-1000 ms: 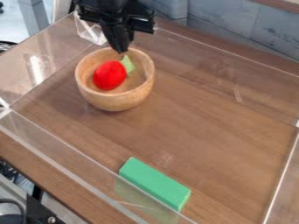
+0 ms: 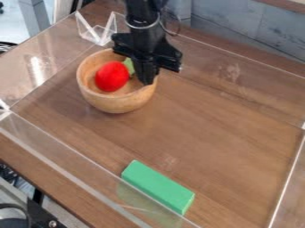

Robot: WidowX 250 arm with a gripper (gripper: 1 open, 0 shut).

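Observation:
A wooden bowl (image 2: 113,101) stands on the upper left of the table, holding a red round object (image 2: 112,77) and a small green piece (image 2: 128,65) that is mostly hidden. My black gripper (image 2: 145,73) has its tips down inside the bowl's right side, just right of the red object, over the green piece. Its fingers look close together; whether anything is between them is hidden.
A green block (image 2: 159,186) lies near the front of the table (image 2: 220,134). Clear walls border the table. The middle and right are bare.
My gripper has come down and to the right from above the bowl into it, covering most of the green piece. The bowl and green block look unmoved.

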